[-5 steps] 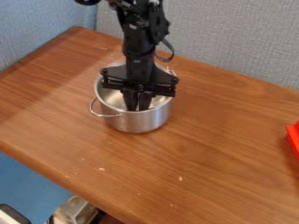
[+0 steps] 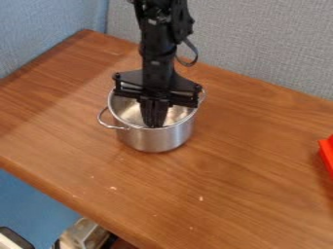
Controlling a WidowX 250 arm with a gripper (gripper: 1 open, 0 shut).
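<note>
A shiny steel pot (image 2: 155, 136) with loop handles stands on the wooden table, a little above the middle of the view. My black gripper (image 2: 154, 115) hangs upright over it, its fingers reaching down inside the pot. The fingers appear shut; whether anything small is between them inside the pot cannot be made out.
A red object (image 2: 325, 158) is cut off at the right edge. The wooden table (image 2: 247, 195) is clear to the left and right of the pot. Its front-left edge drops to a blue floor, with some metal and dark items at the bottom left. Walls stand behind.
My gripper and the pot are only slightly shifted from where they were about a second ago; the fingers are still down inside the pot.
</note>
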